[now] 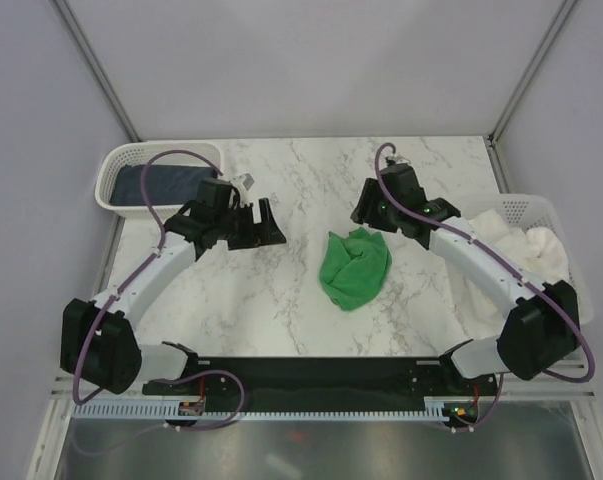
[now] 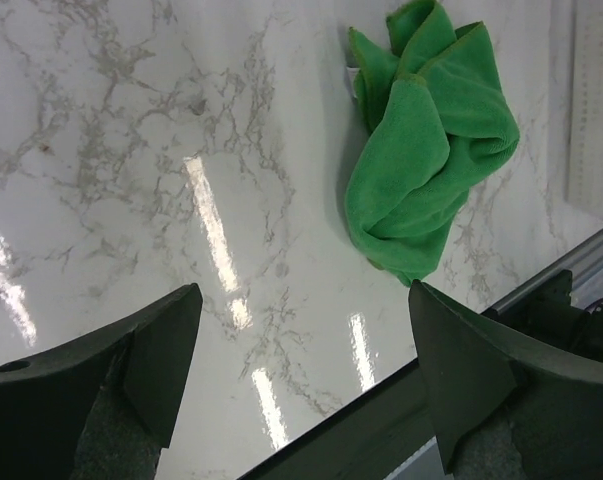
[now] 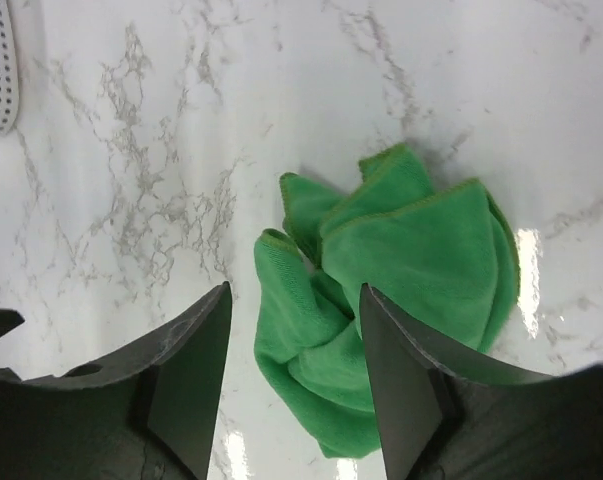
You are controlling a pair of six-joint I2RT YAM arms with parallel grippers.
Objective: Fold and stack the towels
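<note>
A crumpled green towel lies on the middle of the marble table, also seen in the left wrist view and right wrist view. My right gripper is open just above its back edge, with nothing between its fingers. My left gripper stands open over bare table left of the towel. At the far right a white basket holds pale cloths. A white basket at the back left holds a dark folded cloth.
The table is clear at the front left and along the back middle. The baskets take up the back left corner and the right side.
</note>
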